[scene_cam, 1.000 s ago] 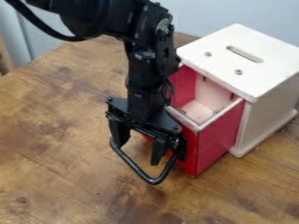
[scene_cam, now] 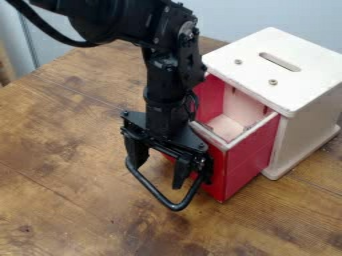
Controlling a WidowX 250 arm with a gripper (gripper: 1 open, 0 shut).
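My black gripper (scene_cam: 166, 172) points down in front of a red drawer (scene_cam: 242, 165), at its left side. A black bar handle (scene_cam: 174, 203) hangs across below the fingers; whether the fingers hold it, and whether they are open, I cannot tell. The drawer stands out from a white wooden cabinet (scene_cam: 286, 78) with a slot on top. The drawer looks empty, with a pale wooden floor (scene_cam: 225, 126); part of the interior is hidden by the arm.
The wooden table (scene_cam: 60, 160) is clear on the left and in front. A pale wall stands behind, and the cabinet fills the right side.
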